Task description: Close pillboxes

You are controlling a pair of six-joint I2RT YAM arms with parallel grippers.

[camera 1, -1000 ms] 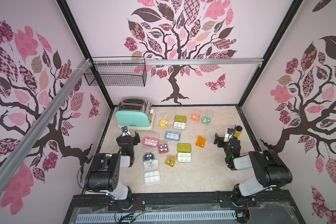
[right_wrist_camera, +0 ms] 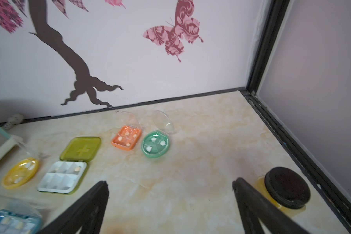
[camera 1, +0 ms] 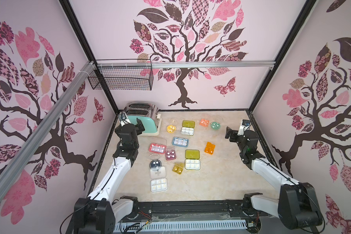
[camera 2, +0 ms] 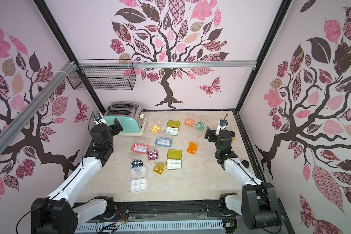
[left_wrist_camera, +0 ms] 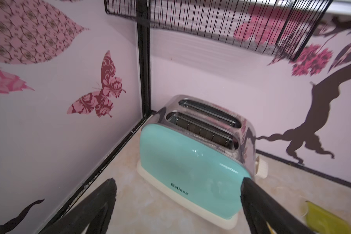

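Note:
Several pillboxes lie spread over the table with lids folded back, among them a red box (camera 1: pixel 157 147), maroon box (camera 1: pixel 170 154), blue box (camera 1: pixel 180 141), round navy box (camera 1: pixel 155 163), white box (camera 1: pixel 158 184), and two white boxes with olive lids (camera 1: pixel 192 154) (camera 1: pixel 188 124). At the back, the orange-red box (right_wrist_camera: pixel 126 137), round green box (right_wrist_camera: pixel 155 144) and round yellow box (right_wrist_camera: pixel 21 172) show clear lids standing open. My left gripper is open and empty before the toaster; my right gripper, open and empty too, hovers at the table's right side.
A mint toaster (left_wrist_camera: pixel 191 167) fills the back left corner, and a wire basket (camera 1: pixel 120 77) hangs above it. A yellow jar with a black lid (right_wrist_camera: pixel 287 188) stands by the right edge. Bare table spans the right front and back right.
Both arms have stretched out from their folded pose. The left gripper has risen and gone back toward the toaster; the right gripper has also lifted and now covers the jar. The pillboxes have stayed put.

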